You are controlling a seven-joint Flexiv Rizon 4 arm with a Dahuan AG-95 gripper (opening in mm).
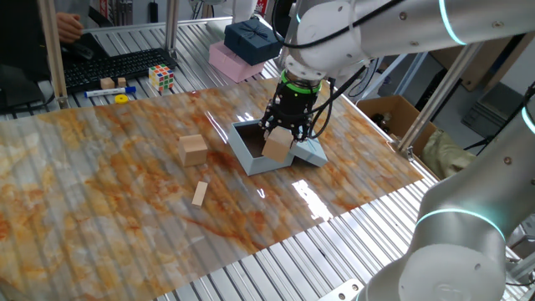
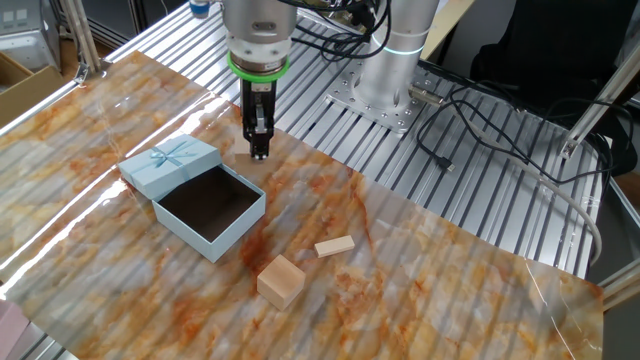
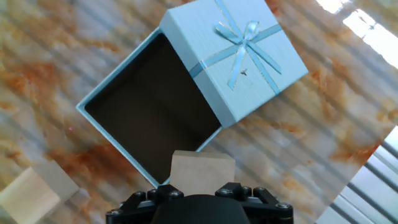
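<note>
A light blue open box (image 2: 212, 212) with a dark inside sits on the marbled sheet. Its lid (image 2: 170, 165), tied with a ribbon bow, leans tilted against one side and covers part of the opening. My gripper (image 1: 282, 127) is shut on a wooden block (image 1: 277, 144), held in the air. In the wrist view the block (image 3: 202, 172) overlaps a corner of the box (image 3: 118, 146), in front of the gripper. The second exterior view shows the gripper (image 2: 259, 154) beyond the box; the held block is hard to make out there.
A wooden cube (image 2: 281, 282) and a thin wooden piece (image 2: 334, 246) lie on the sheet beside the box. Stacked gift boxes (image 1: 238, 60), a puzzle cube (image 1: 161, 78) and a keyboard (image 1: 117, 71) stand at the back. The sheet's left part is clear in exterior view 1.
</note>
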